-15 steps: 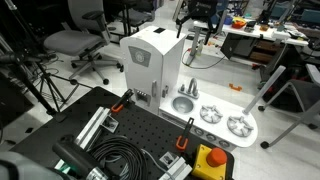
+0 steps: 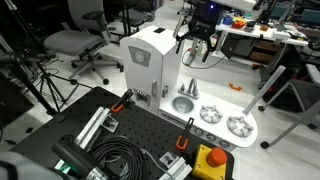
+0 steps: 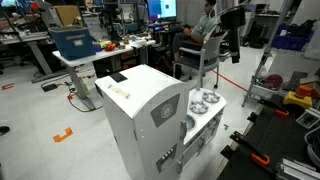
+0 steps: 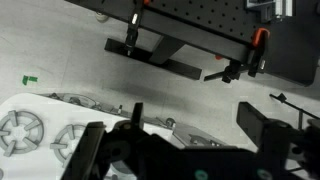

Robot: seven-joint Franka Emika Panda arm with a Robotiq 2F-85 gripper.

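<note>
My gripper point(image 2: 194, 46) hangs high above the far side of a white toy kitchen, its fingers spread, with nothing seen between them. In the wrist view the dark fingers stand wide apart, the left one over the white kitchen counter. The kitchen has a tall white cabinet point(image 2: 141, 72), whose door is on the side facing the table, and a low white counter point(image 2: 206, 99). Set into the counter are a round metal sink point(image 2: 182, 105) and two stove burners point(image 2: 239, 126). A faucet point(image 2: 193, 88) rises behind the sink. The counter top looks free of loose objects.
A black perforated table point(image 2: 148, 130) in front carries coiled black cable point(image 2: 119, 158), orange-handled clamps point(image 2: 182, 143) and a yellow box with a red button point(image 2: 216, 157). Office chairs point(image 2: 78, 39) stand behind. Open floor lies between table and kitchen.
The gripper has come lower and slightly to the right, and its spread fingers show more clearly. The kitchen and table items have stayed put.
</note>
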